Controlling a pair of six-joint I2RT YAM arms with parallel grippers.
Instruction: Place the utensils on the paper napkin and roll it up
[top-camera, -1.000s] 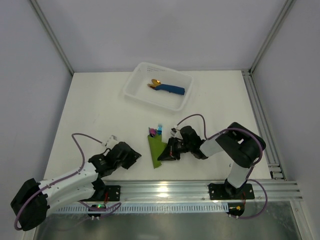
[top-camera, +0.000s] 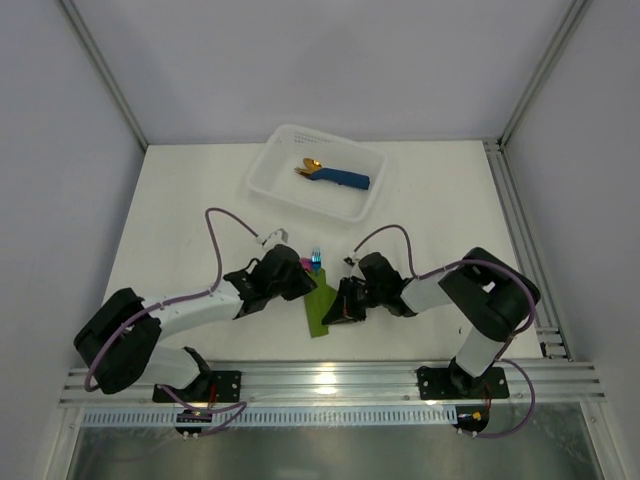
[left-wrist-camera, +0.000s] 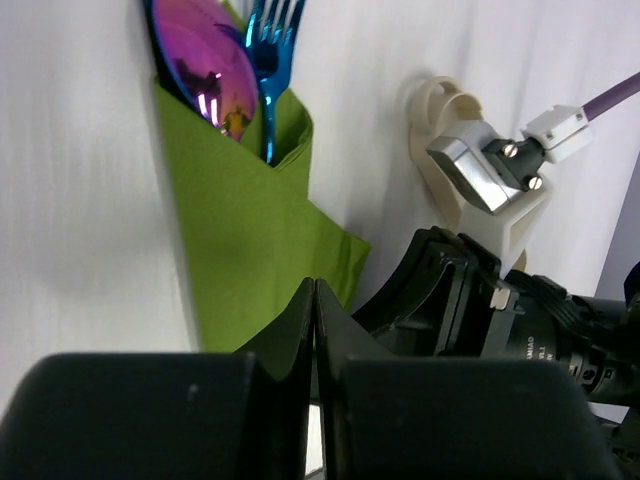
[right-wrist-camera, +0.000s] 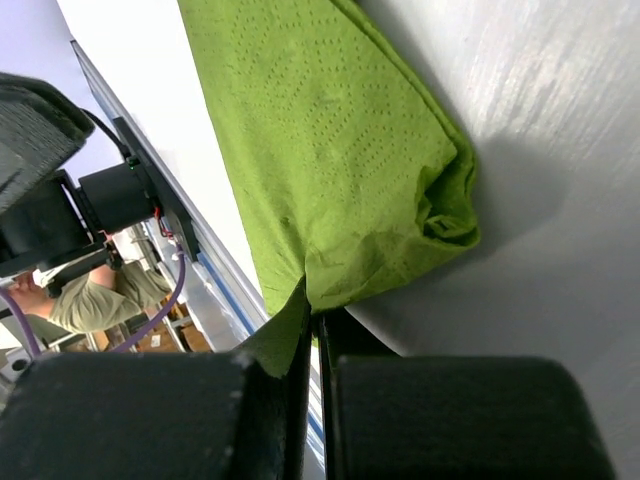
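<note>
The green napkin (top-camera: 317, 309) lies folded in a narrow strip between my two arms. From its far end stick out a purple spoon (left-wrist-camera: 207, 62) and a blue fork (left-wrist-camera: 270, 58), their handles hidden inside the fold. My right gripper is shut on a pinched edge of the napkin near its right side. Above the napkin, my left gripper is shut, and nothing shows between its fingertips. In the top view the left gripper (top-camera: 312, 285) covers part of the napkin's left side.
A white bin (top-camera: 270, 185) at the back holds a blue-wrapped bundle (top-camera: 342, 177) with golden utensil heads. The table (top-camera: 180, 200) is clear at left, and at right a beige dish lies under my right arm. A metal rail (top-camera: 330, 374) runs along the front edge.
My left arm has swung from the lower left to the napkin's upper left side. The napkin and utensils have shifted slightly. My right arm looks nearly still.
</note>
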